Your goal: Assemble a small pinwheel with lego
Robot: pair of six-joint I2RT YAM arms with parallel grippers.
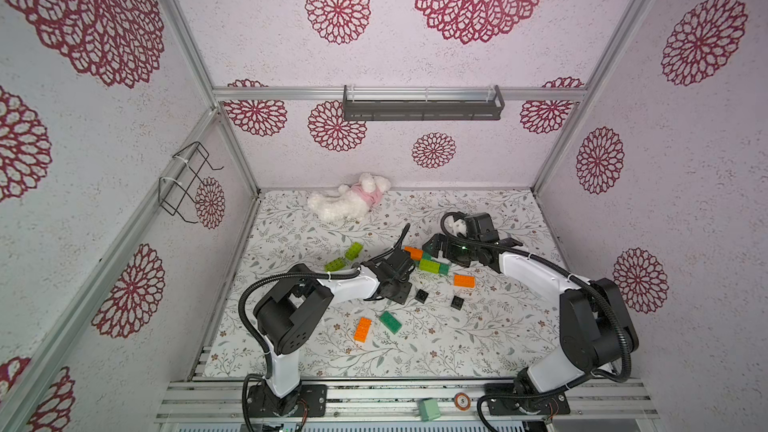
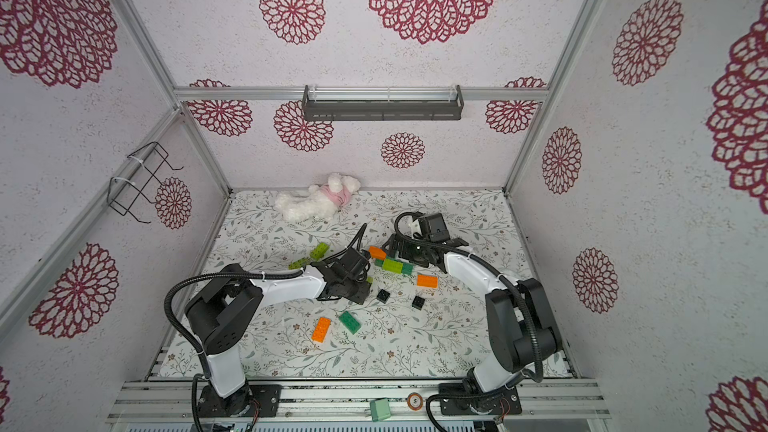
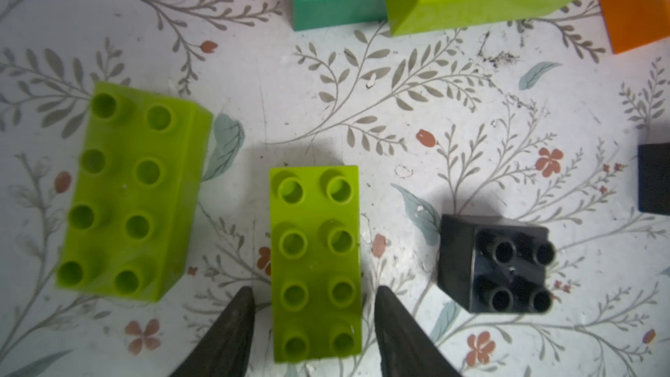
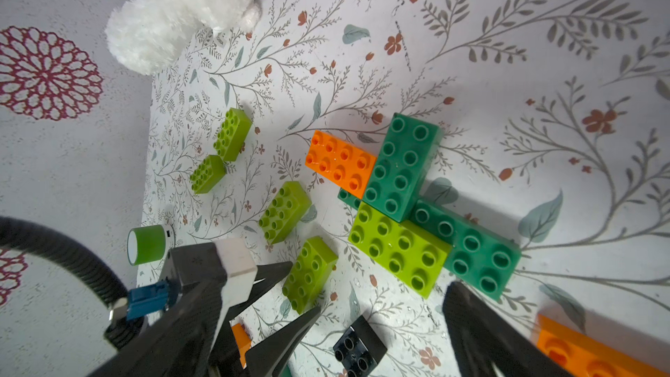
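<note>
In the left wrist view my left gripper is open, its fingertips either side of the near end of a lime brick [image 3: 314, 251]. Another lime brick [image 3: 139, 188] lies left of it, a black brick [image 3: 499, 265] right. My right gripper [image 1: 440, 245] is open above the group in the middle: a dark green brick [image 4: 401, 164] atop, an orange brick [image 4: 338, 157] beside it, a lime brick [image 4: 397, 248] and a long green brick [image 4: 474, 258] below.
Loose orange [image 1: 362, 329], green [image 1: 390, 321] and black [image 1: 457, 302] bricks lie toward the front. Two lime bricks [image 1: 353, 250] lie at the left. A white plush toy [image 1: 340, 205] lies at the back.
</note>
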